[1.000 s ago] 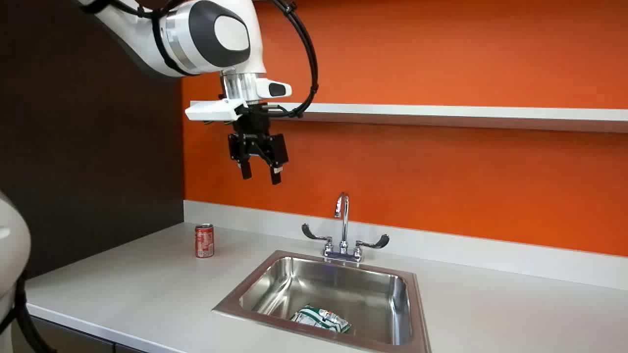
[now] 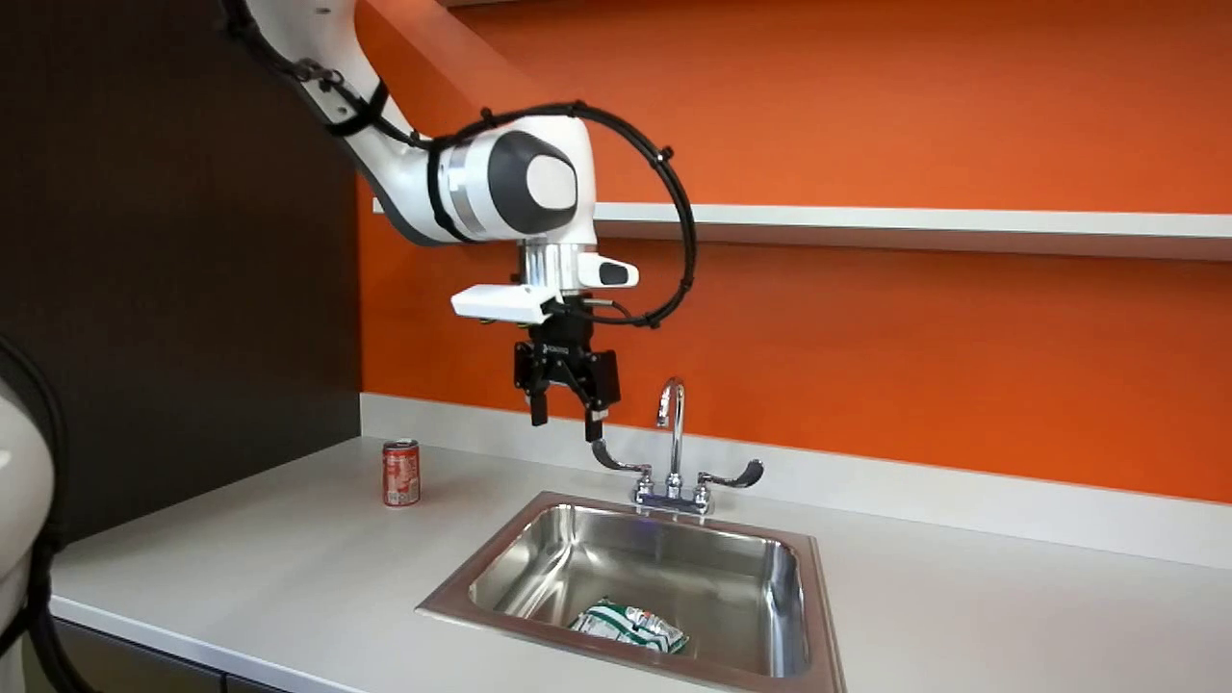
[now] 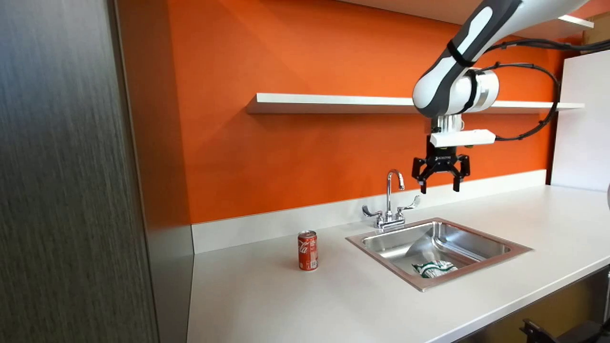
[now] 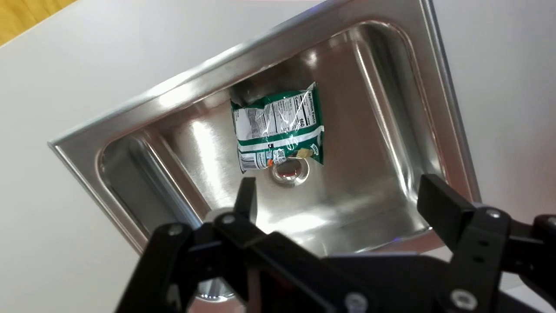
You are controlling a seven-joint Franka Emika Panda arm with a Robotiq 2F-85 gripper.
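A green and white snack bag point(image 4: 279, 128) lies flat on the bottom of the steel sink point(image 4: 359, 208), beside the drain and partly over it. The same bag point(image 2: 629, 625) shows near the sink's front wall in exterior view 1. High above the sink hangs my gripper point(image 2: 567, 427), fingers pointing down and spread apart. Nothing is between its fingertips in the wrist view, where the bag appears beyond them. A red soda can point(image 3: 307, 250) stands upright on the counter, left of the sink and well away from the gripper.
A chrome faucet point(image 2: 676, 445) with two lever handles rises behind the sink. A white shelf point(image 3: 343, 104) runs along the orange wall, and a dark panel point(image 2: 185, 254) closes the left side. The counter point(image 2: 982, 612) right of the sink is clear.
My gripper has come down and shifted right in exterior view 1, from higher up to over the sink area. It stays open. The bag and can have not moved.
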